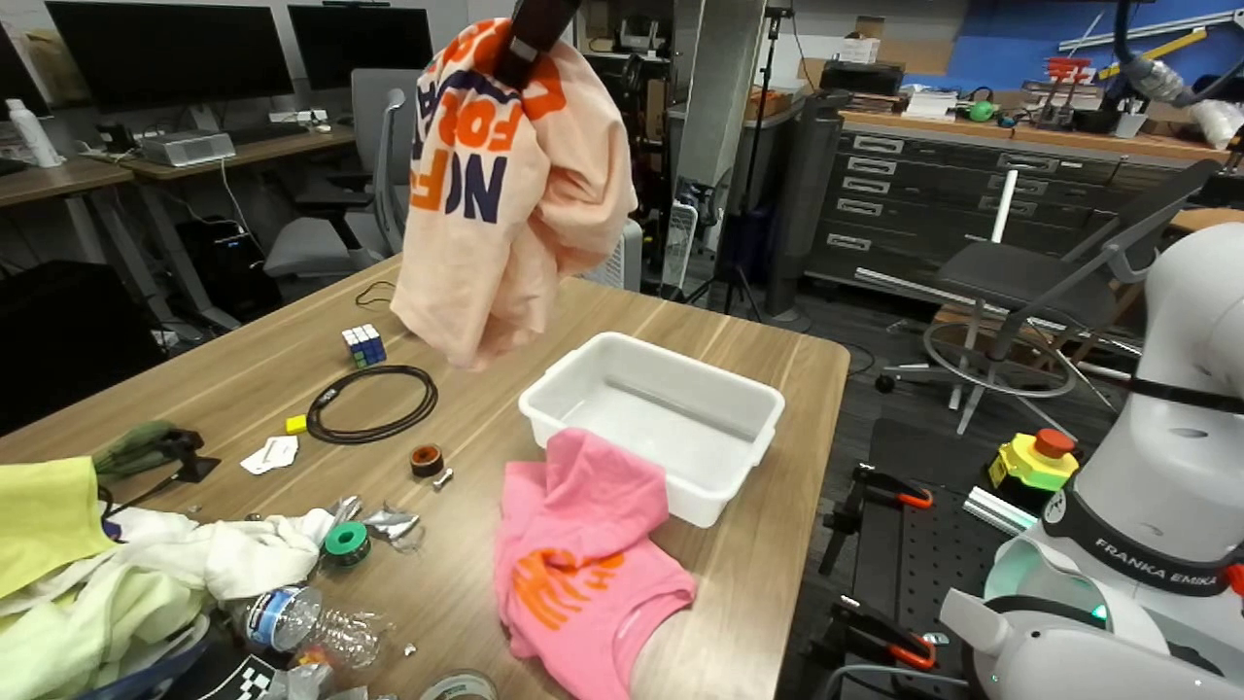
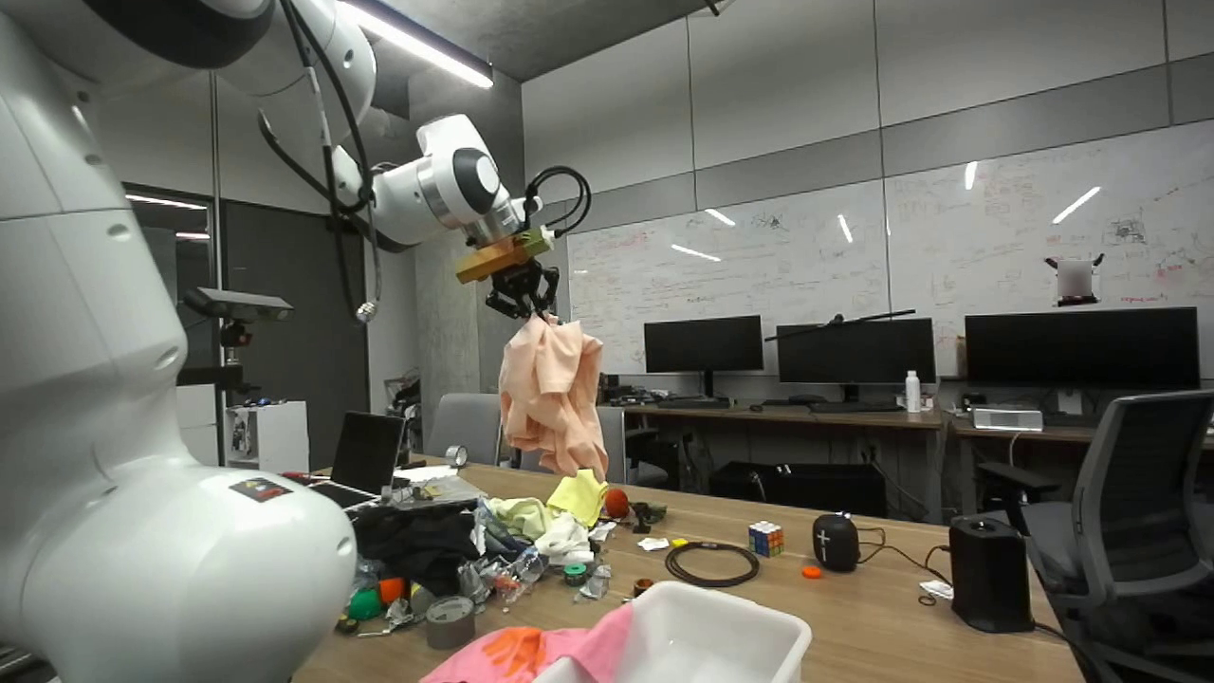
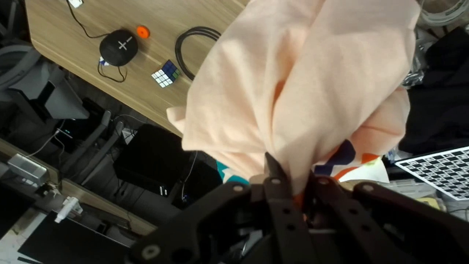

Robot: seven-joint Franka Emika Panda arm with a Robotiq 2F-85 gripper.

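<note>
A peach cloth (image 1: 496, 222) with orange and navy lettering hangs in the air above the table, bunched at its top. My gripper is shut on that cloth; in the wrist view the gathered fabric runs between the dark fingers. From the other side, the second exterior view shows the peach cloth (image 2: 552, 393) dangling below the gripper (image 2: 543, 315). A white bin (image 1: 653, 414) stands empty on the table. Pink cloth (image 1: 583, 572) with orange print lies in front of it, one fold draped against the bin's near wall.
Clutter fills the table's left side: white cloth (image 1: 251, 554), a yellow cloth (image 1: 47, 513) and a plastic bottle (image 1: 309, 618). A black cable coil (image 1: 373, 406), a puzzle cube (image 1: 363, 345) and a speaker (image 2: 836, 542) lie farther back. Bare wood shows right of the pink cloth.
</note>
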